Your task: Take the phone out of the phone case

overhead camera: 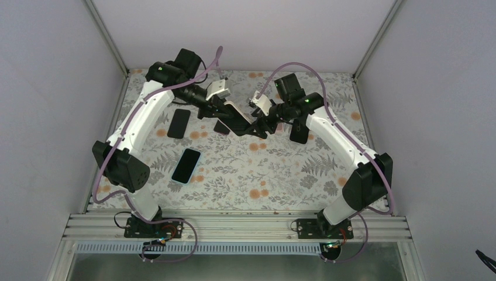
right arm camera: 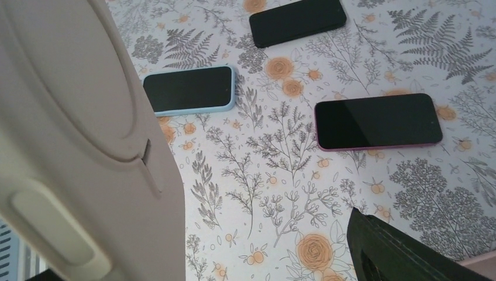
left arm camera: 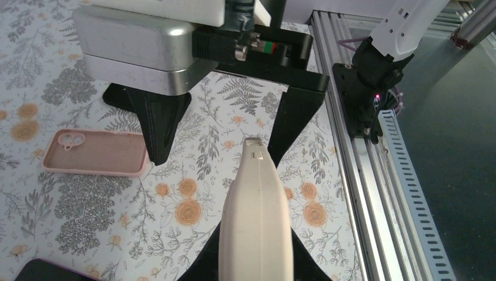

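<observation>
A dark-faced phone in a pale beige case point(overhead camera: 235, 121) is held up above the table, tilted, by my left gripper point(overhead camera: 217, 111), shut on its left end. Seen edge-on, the beige case point(left arm camera: 255, 216) rises between the black left fingers. At its far end my right gripper stands part open, with the case's end between its fingers, nearer one of them. In the right wrist view the case's beige back point(right arm camera: 88, 140) fills the left side, and one dark right finger point(right arm camera: 398, 252) shows apart from it. Whether the right fingers touch the case cannot be told.
Flat on the table lie a black phone point(overhead camera: 179, 123), a blue-edged phone point(overhead camera: 186, 166), a pink-edged phone point(right arm camera: 379, 122), a pink case point(left arm camera: 96, 153) and a black item point(overhead camera: 299, 133). The table's front middle is clear.
</observation>
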